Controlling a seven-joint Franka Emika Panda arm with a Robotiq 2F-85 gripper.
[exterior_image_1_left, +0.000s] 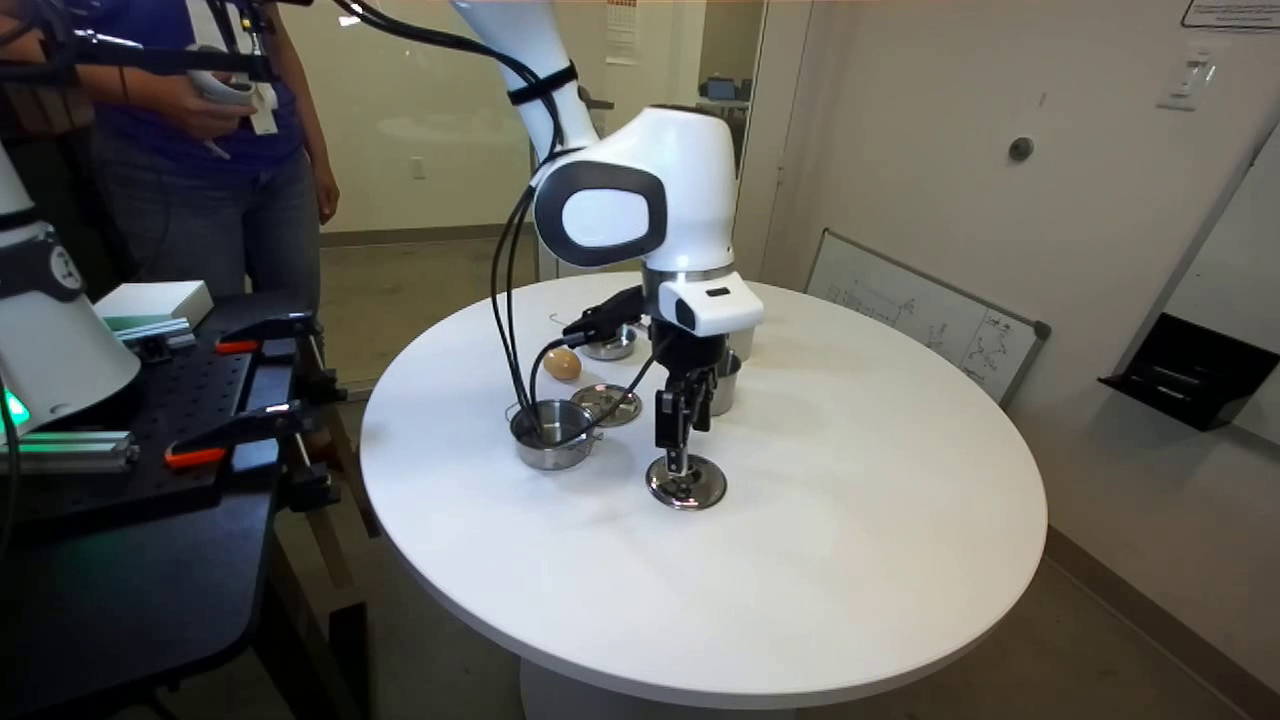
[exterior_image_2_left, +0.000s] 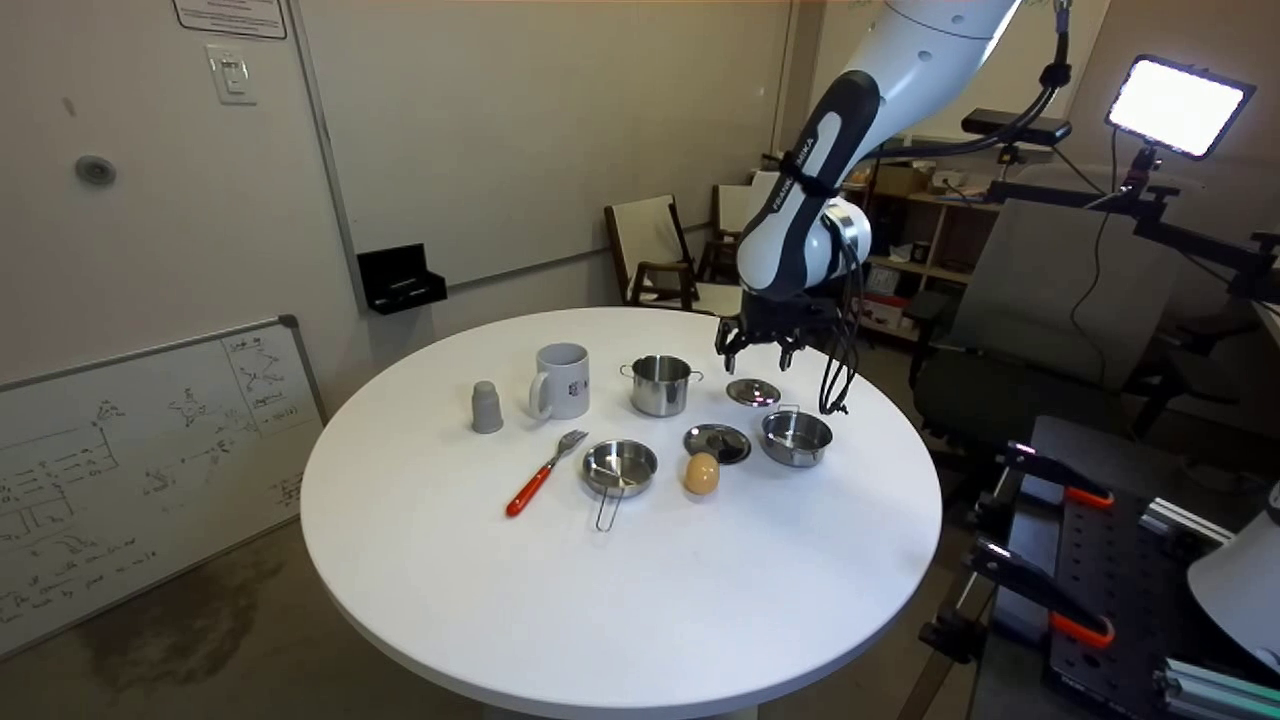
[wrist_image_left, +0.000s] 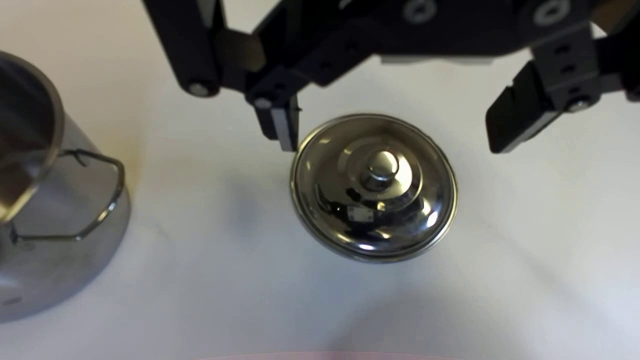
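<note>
A round, shiny metal lid with a small knob lies flat on the white table. My gripper is open above it, its two fingers spread wider than the knob and nothing between them. In the wrist view one finger appears close to the lid's upper left edge, and the other stands off to its right. In exterior view 2 the gripper hangs over the lid, fingertips apart. Exterior view 1 shows the gripper overlapping that lid; the exact height is hard to judge.
Close by stand a tall pot and a shallow pot. A second lid, an egg, a small pan, a red-handled fork, a mug and a grey cup lie farther away. The table's near side in exterior view 1 is clear.
</note>
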